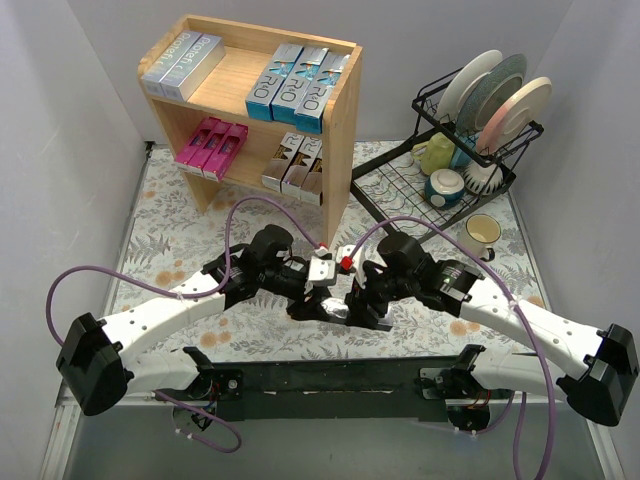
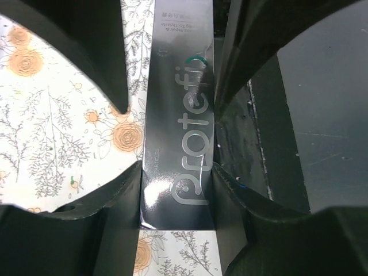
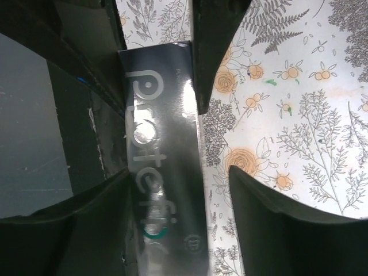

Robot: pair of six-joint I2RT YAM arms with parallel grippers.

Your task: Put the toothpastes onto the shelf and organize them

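Observation:
One silver-grey Protefix toothpaste box (image 1: 335,309) is held level over the front of the table, between the two arms. In the left wrist view my left gripper is shut on this box (image 2: 178,138), its fingers against both long sides near one end. My right gripper straddles the same box (image 3: 164,167) nearer the other end. Its fingers are part open, with a clear gap on the right side of the box. At the back left stands the wooden shelf (image 1: 342,150). Two silver Protefix boxes (image 1: 185,62) lie on its upper left.
Blue boxes (image 1: 296,85) fill the shelf's upper right; pink ones (image 1: 211,147) lie lower left, brown ones (image 1: 296,166) lower right. Bare board shows beside the silver boxes. A dish rack (image 1: 430,190) and a mug (image 1: 480,232) occupy the right side.

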